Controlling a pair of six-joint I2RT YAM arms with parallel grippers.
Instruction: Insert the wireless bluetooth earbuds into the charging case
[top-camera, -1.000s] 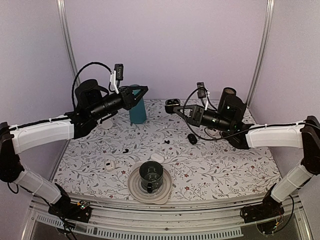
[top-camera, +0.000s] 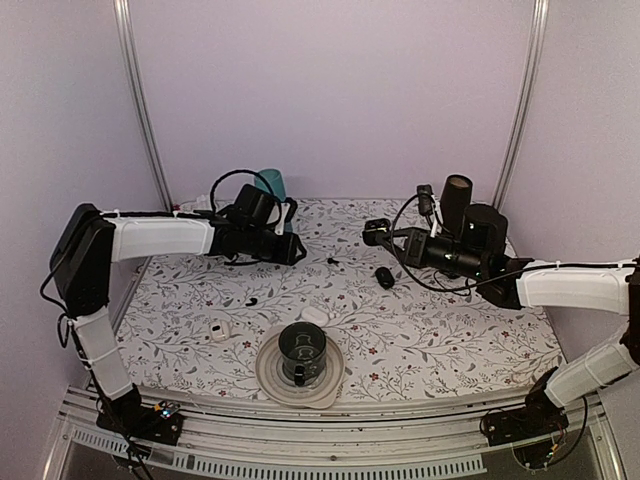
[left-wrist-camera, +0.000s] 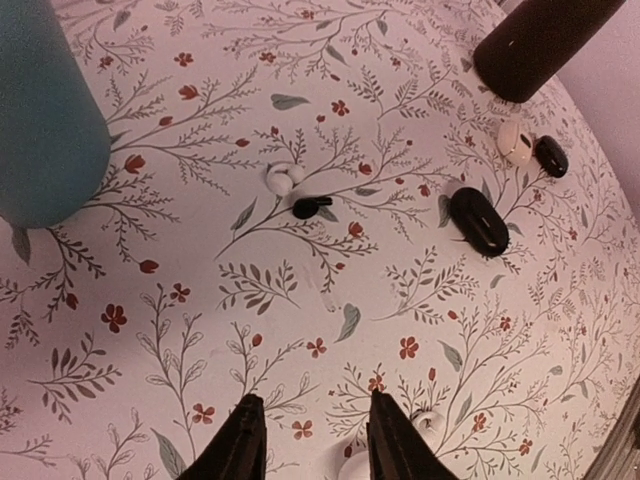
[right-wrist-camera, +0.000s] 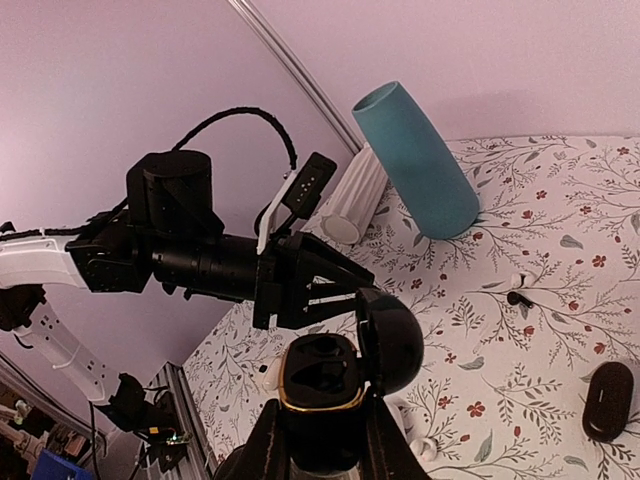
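Note:
A black charging case (top-camera: 376, 232) with its lid raised is held above the table; my right gripper is shut on it. In the right wrist view the case's open body (right-wrist-camera: 320, 372) faces up, with the lid (right-wrist-camera: 392, 340) at its right. One black earbud (left-wrist-camera: 306, 207) lies on the patterned table beside small white pieces (left-wrist-camera: 283, 180). A second small black piece (top-camera: 252, 301), perhaps the other earbud, is farther left. My left gripper is part open above the table, its fingers apart and nothing seen between them.
A blue cup (right-wrist-camera: 418, 165) stands at the back left, and a dark cylinder (top-camera: 456, 197) at the back right. Nearer the front are a dark mug (top-camera: 303, 345) on a plate (top-camera: 270, 380) and a white case (top-camera: 314, 316). A black oval object (left-wrist-camera: 480, 222) lies right of the earbud.
My left gripper has come down and moved right, leaving the blue cup partly covered. The right gripper has shifted right and slightly lower with the case. The objects on the table have stayed put.

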